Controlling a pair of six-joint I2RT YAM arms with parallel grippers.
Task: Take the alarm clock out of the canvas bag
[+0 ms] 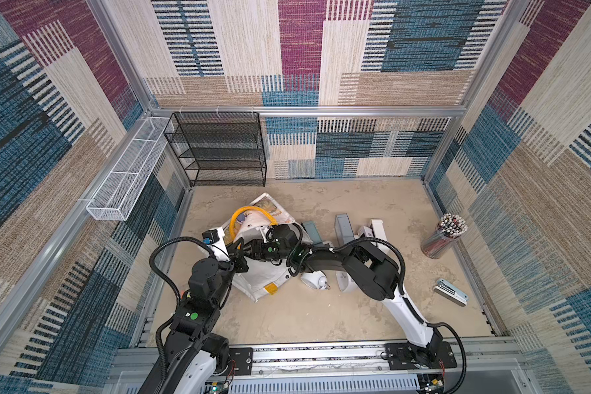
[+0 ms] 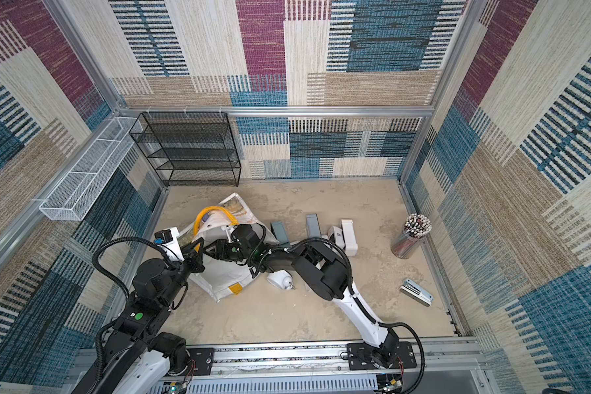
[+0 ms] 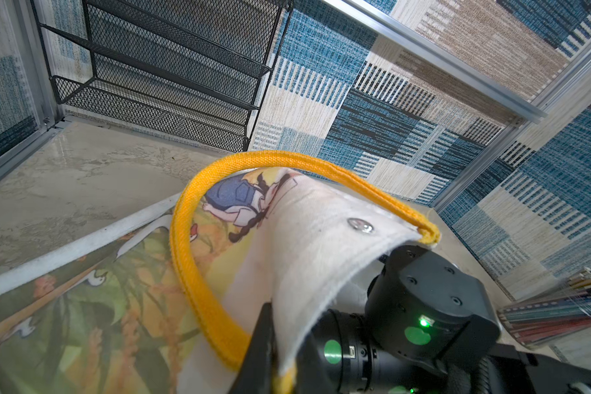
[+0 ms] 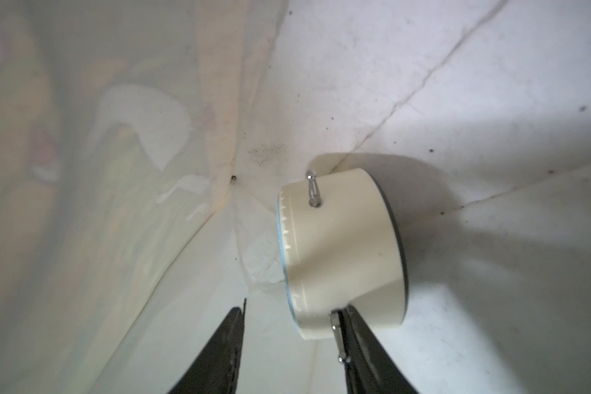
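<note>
The canvas bag (image 1: 269, 279) lies at the table's left, its yellow handle (image 3: 185, 246) and printed side upward. My left gripper is shut on the bag's edge fabric in the left wrist view. My right gripper is inside the bag, visible in both top views. In the right wrist view the cream round alarm clock (image 4: 338, 243) lies on its side in the bag, one finger at its lower metal foot and the other left of it; whether it is gripped is unclear.
Grey and white boxes (image 1: 343, 229) and a white object (image 1: 314, 279) lie right of the bag. A pencil holder (image 1: 436, 244) and stapler (image 1: 449, 291) stand or lie farther right. A black mesh rack (image 1: 215, 151) is behind; front table space is mostly clear.
</note>
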